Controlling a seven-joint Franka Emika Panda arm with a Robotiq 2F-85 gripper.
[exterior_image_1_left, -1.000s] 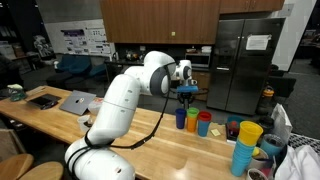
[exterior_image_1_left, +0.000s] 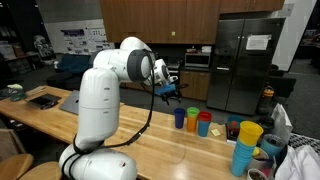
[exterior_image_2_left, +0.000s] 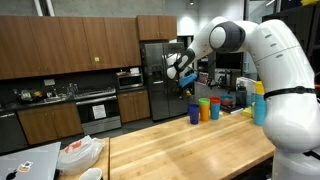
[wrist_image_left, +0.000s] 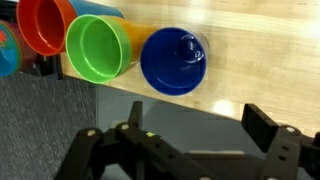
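A dark blue cup (exterior_image_1_left: 179, 118) stands upright at the near end of a short row of cups. Beside it is a green cup (wrist_image_left: 92, 48) nested with an orange-yellow one, then a red cup (wrist_image_left: 40, 22) with blue around it. My gripper (exterior_image_1_left: 168, 93) hangs above the table, higher than the blue cup and a little to its left. In the wrist view, its fingers (wrist_image_left: 268, 130) are spread wide and nothing lies between them. There, the blue cup (wrist_image_left: 172, 62) opens towards the camera, ahead of the fingers and apart from them.
To the right stand a yellow-and-blue stack of cups (exterior_image_1_left: 242, 150), a teal cup (exterior_image_1_left: 271, 146) and a white plastic bag (exterior_image_1_left: 303, 158). A dark bin with several items (exterior_image_1_left: 233, 128) sits behind. The table's middle and front (exterior_image_2_left: 170, 155) are largely bare.
My gripper has moved left and slightly up in exterior view 1, from above the cup row to left of the blue cup. The cups appear unmoved.
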